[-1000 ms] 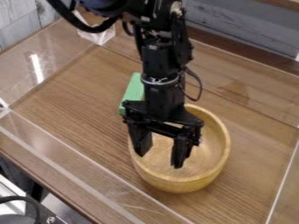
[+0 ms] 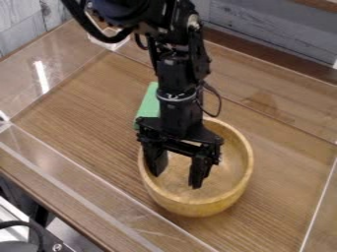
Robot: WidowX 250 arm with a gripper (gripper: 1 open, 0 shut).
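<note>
A black robot arm comes down from the top centre of the camera view, ending in my gripper (image 2: 179,167), which stands open low inside a tan oval bowl (image 2: 211,202). Its two dark fingers point down, one to the left and one to the right, apart. I see nothing between them, though the bowl's floor is partly hidden by the gripper.
A green object (image 2: 148,106) lies on the wooden table (image 2: 66,118) behind the bowl, partly hidden by the arm. The table is largely clear to the left and right. A pale wall runs along the back.
The arm and gripper have shifted slightly to the left; the bowl has moved slightly left with them.
</note>
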